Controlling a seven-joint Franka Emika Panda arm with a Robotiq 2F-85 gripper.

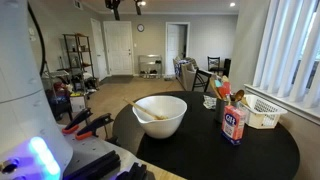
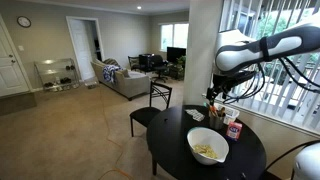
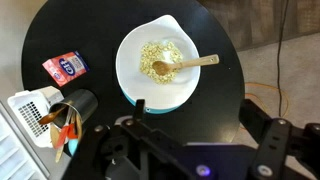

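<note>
A white bowl stands on the round black table. In the wrist view the bowl holds pale, grain-like pieces, and a wooden spoon lies over them with its handle across the rim. My gripper is open and nothing shows between its fingers. It hangs well above the table, clear of the bowl; in the second exterior view the gripper is over the utensil side of the table.
A red, white and blue carton stands beside a dark metal holder full of utensils. Near them is a white basket. The table between bowl and carton is bare. A black chair stands by the far edge.
</note>
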